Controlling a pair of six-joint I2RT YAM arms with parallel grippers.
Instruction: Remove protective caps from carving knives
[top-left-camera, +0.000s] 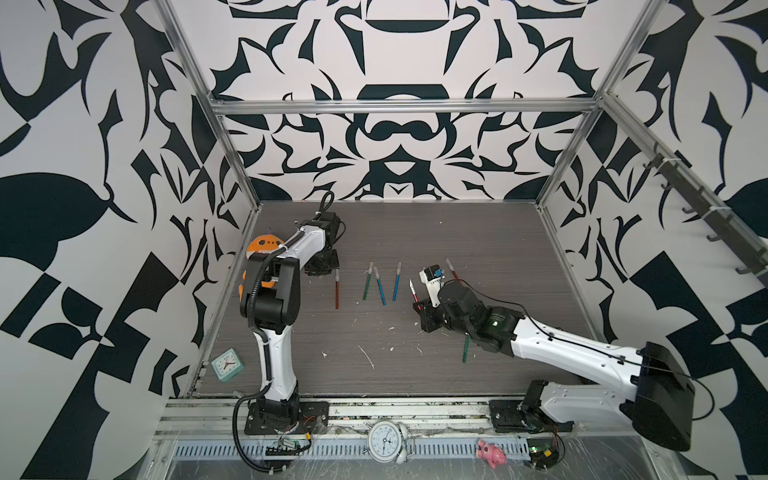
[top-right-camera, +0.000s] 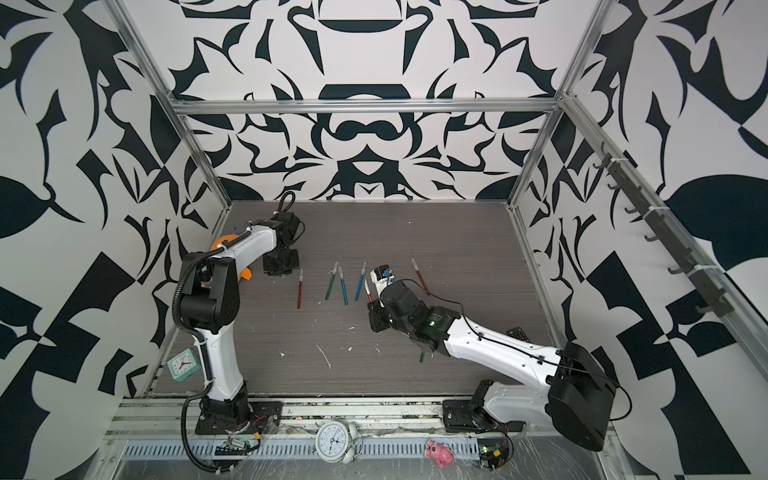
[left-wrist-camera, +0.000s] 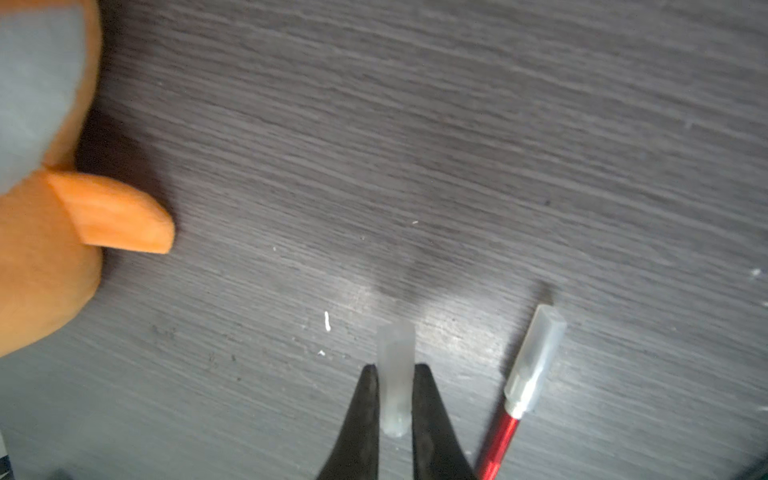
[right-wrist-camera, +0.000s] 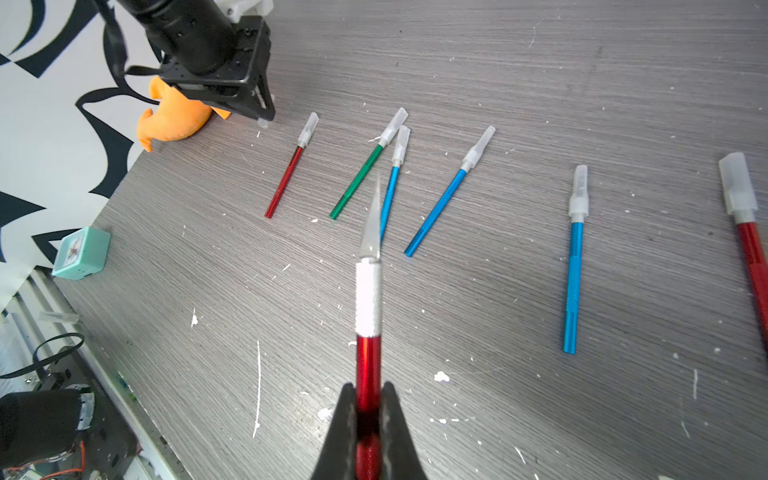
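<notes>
Between the pads of my left gripper is a translucent cap (left-wrist-camera: 395, 344), held above the bare table near the orange toy. In the right wrist view my right gripper is shut around the red handle of a carving knife (right-wrist-camera: 369, 308), its pale pointed blade (right-wrist-camera: 371, 224) bare. On the table lie several capped knives: a red one (right-wrist-camera: 285, 180), a green one (right-wrist-camera: 357, 180), a blue one (right-wrist-camera: 390, 192) close to the green, another blue one (right-wrist-camera: 437, 212), a third blue one (right-wrist-camera: 573, 272) and a red one (right-wrist-camera: 752, 260) farther right.
An orange plush toy (left-wrist-camera: 48, 264) sits beside my left gripper at the table's left side. A teal clock (top-left-camera: 228, 365) stands at the front left corner. Part of a green handle (top-left-camera: 465, 349) shows below the right arm. The back of the table is free.
</notes>
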